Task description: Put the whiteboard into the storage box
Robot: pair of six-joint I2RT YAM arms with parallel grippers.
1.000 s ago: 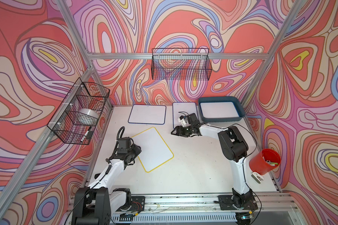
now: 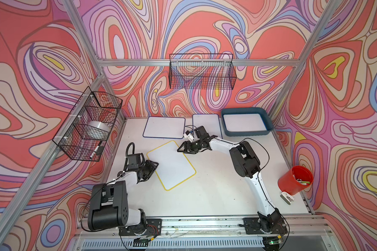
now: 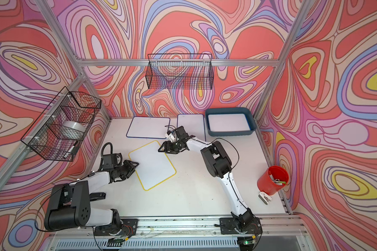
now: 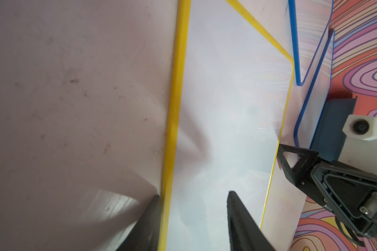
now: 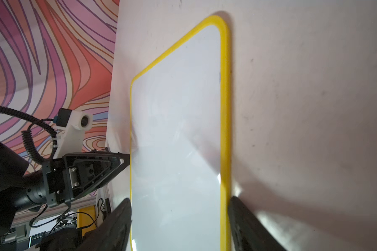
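A yellow-rimmed whiteboard lies flat on the table. My left gripper is low at its left edge in the top views, fingers apart; in the left wrist view one finger is at the yellow rim, the other over the white face. My right gripper is at the opposite edge, open, fingers straddling or touching the rim; whether either grips it is not visible. The blue-grey storage box stands at the back right, with a white board inside.
Two blue-rimmed whiteboards lie along the back. A red bucket stands at front right. Wire baskets hang on the left and back frames. The front middle of the table is clear.
My right gripper has moved left to the board's edge. The left arm has shifted. The yellow-rimmed board has moved slightly right.
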